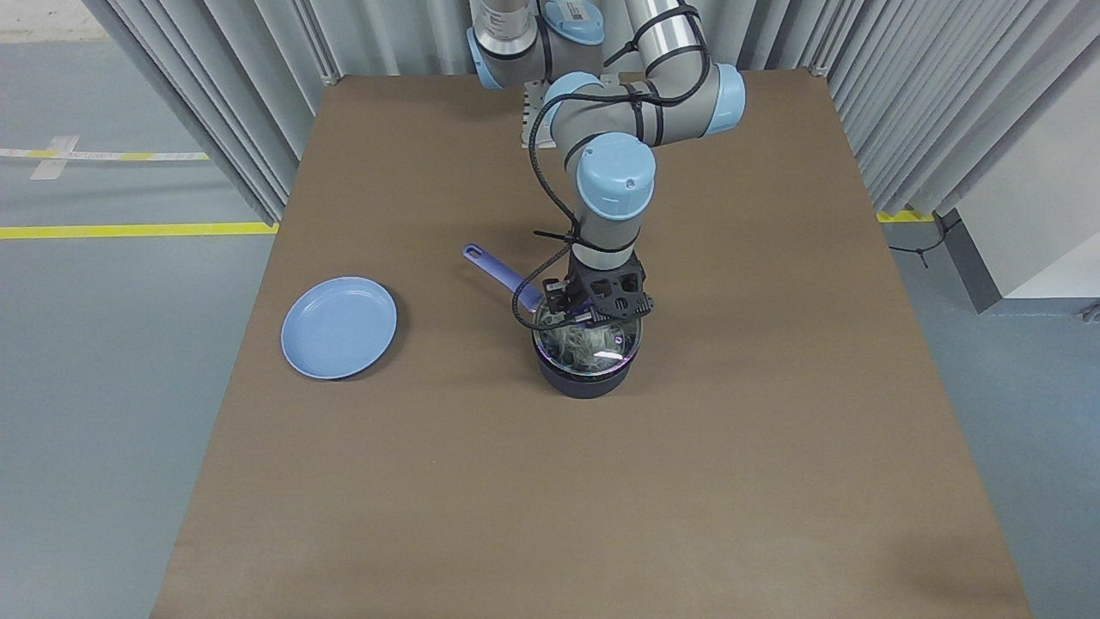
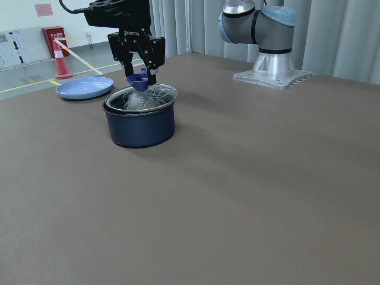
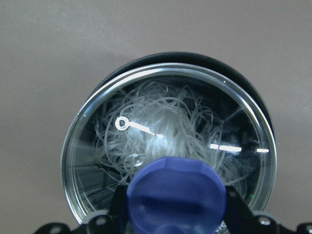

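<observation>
A dark blue pot [image 2: 140, 130] with a glass lid [image 3: 97, 161] sits mid-table, white stringy noodle-like contents showing through. The lid has a blue knob [image 3: 176, 195]. My gripper [image 2: 138, 71] is over the pot with its fingers at either side of the knob, apparently shut on it. In the wrist view the lid sits slightly off the pot's rim, which shows behind it. The pot's blue handle [image 1: 490, 263] points back-left in the front view, partly hidden by a cable.
A blue plate [image 1: 338, 326] lies left of the pot on the table. The robot's base [image 2: 272, 77] stands at the back edge. The table's front and right are clear.
</observation>
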